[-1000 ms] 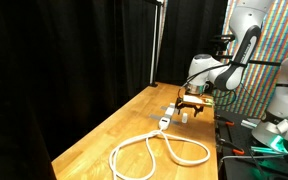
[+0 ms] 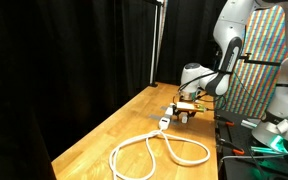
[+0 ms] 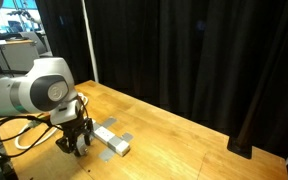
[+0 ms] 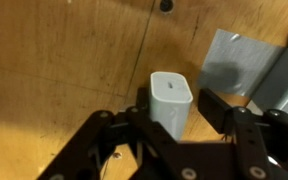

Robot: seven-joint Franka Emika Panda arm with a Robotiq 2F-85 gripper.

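Observation:
A small white block-like object stands on the wooden table between the fingers of my gripper in the wrist view. The fingers are part open, and a gap shows beside the object's right side. Low over the tabletop, my gripper straddles the white object in exterior view 1. From the other side, the gripper is also down near the table, and its fingers mostly hide the object there.
A white strip and flat grey patches lie beside the gripper. A looped white cable covers the near part of the table. The table's right half is bare in exterior view 2, with a black curtain behind.
My gripper has come down from above and to the right of the white object until its fingers are around it. The cable and strip have stayed put.

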